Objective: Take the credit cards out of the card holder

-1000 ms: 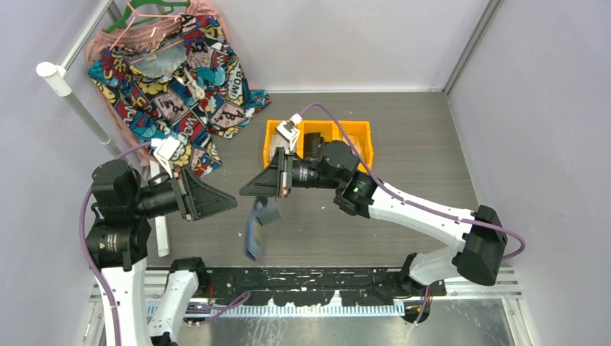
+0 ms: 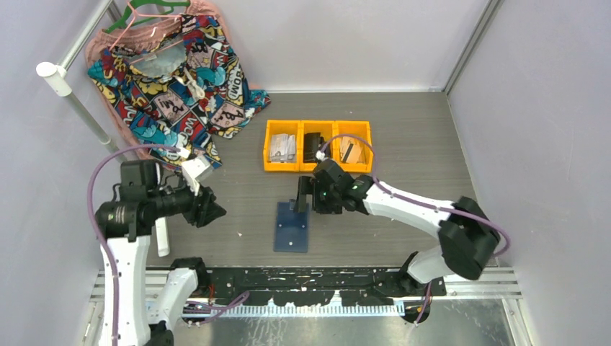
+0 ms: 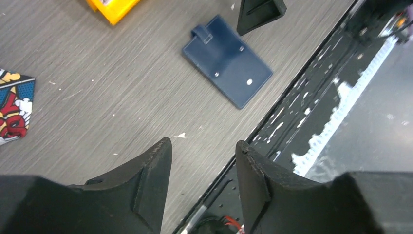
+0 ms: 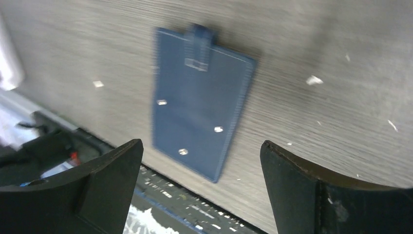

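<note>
The dark blue card holder [image 2: 291, 231] lies flat on the table below the right gripper, its tab at the back edge; it shows also in the left wrist view [image 3: 229, 68] and the right wrist view [image 4: 195, 112]. I cannot make out cards in it. My right gripper is open above the holder, with nothing between its fingers. My left gripper is open over the table to the holder's left, also empty.
A yellow three-compartment tray [image 2: 280, 168] with cards and dark items sits behind the holder. Patterned clothing [image 2: 230, 108] hangs at the back left. The table's right side is clear.
The card holder, hanging in the air a second ago, now lies on the table. My right gripper has turned downward over it and shifted right. The left gripper has moved slightly.
</note>
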